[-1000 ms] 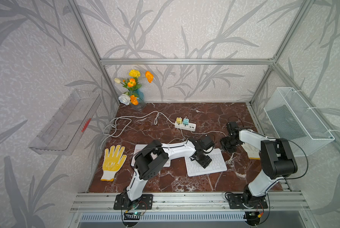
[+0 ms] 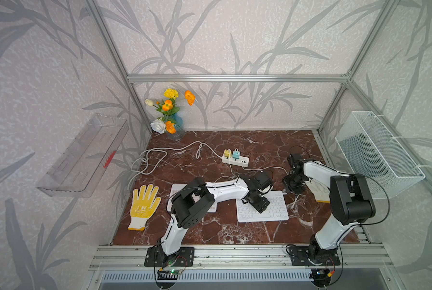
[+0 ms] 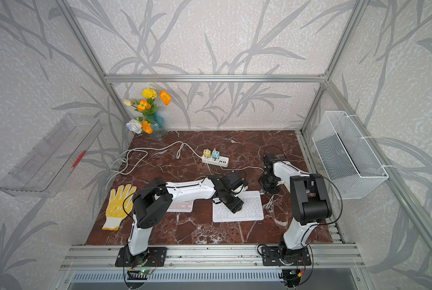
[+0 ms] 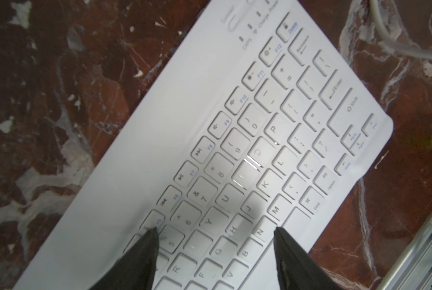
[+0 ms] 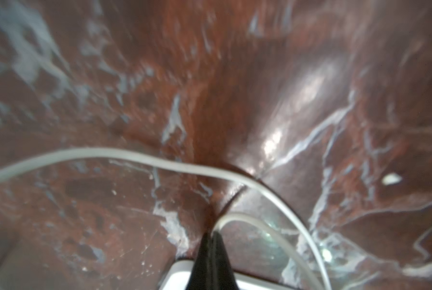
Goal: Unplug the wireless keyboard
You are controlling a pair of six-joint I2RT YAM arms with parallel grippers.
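The white wireless keyboard (image 2: 273,212) lies on the marble table, filling much of the left wrist view. My left gripper hangs open over its middle keys. My right gripper is shut at the keyboard's right end, its fingertips at a looped white cable (image 5: 249,221); the white edge of a device (image 5: 177,275) shows behind them. Whether the fingertips pinch the cable or it is plugged in, I cannot tell.
A power strip (image 2: 235,161) with two adapters and trailing cables sits behind. Another keyboard lies under my left arm. A yellow glove (image 2: 143,207) is at left, a flower vase at back left, baskets at both sides.
The keyboard has turned slightly, its right end nearer the front edge than before levelling out. My right gripper has shifted slightly right. The left arm looks unchanged.
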